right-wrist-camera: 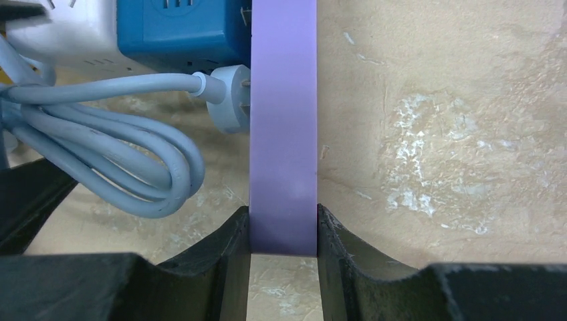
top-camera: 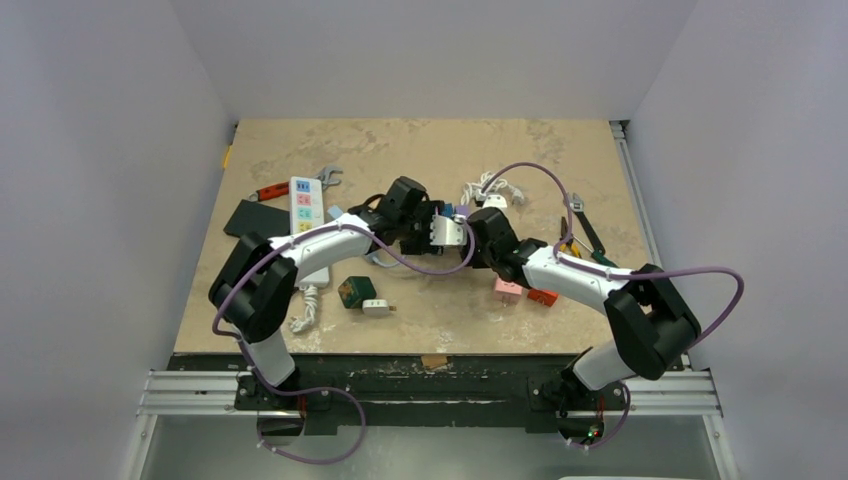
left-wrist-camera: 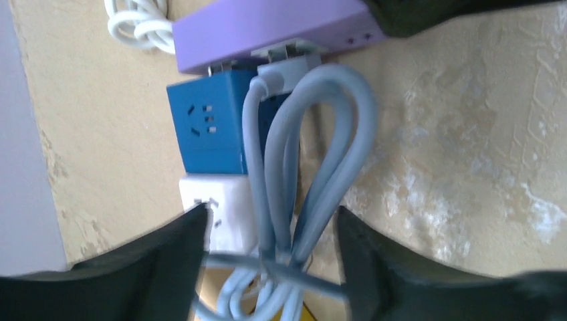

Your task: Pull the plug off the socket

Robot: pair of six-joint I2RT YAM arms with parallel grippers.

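Observation:
A long purple power strip (right-wrist-camera: 283,127) is gripped at its end by my right gripper, shut on it. A pale blue round plug (right-wrist-camera: 229,100) sits at the strip's side with its metal prongs partly showing, a coiled cable (left-wrist-camera: 314,167) trailing from it. Blue (left-wrist-camera: 204,127) and white (left-wrist-camera: 214,210) blocks line up beside it, against the strip's side. My left gripper is over the cable coil, fingers blurred and apart, with cable running between them. In the top view both grippers meet at mid table, mostly hidden by their arms.
A white strip (top-camera: 305,205) lies left, near an adjustable wrench and a dark pad (top-camera: 255,218). A green cube (top-camera: 357,291), white adapter (top-camera: 376,307), pink (top-camera: 507,291) and red (top-camera: 542,297) blocks lie toward the front. Tools lie right; the back table is clear.

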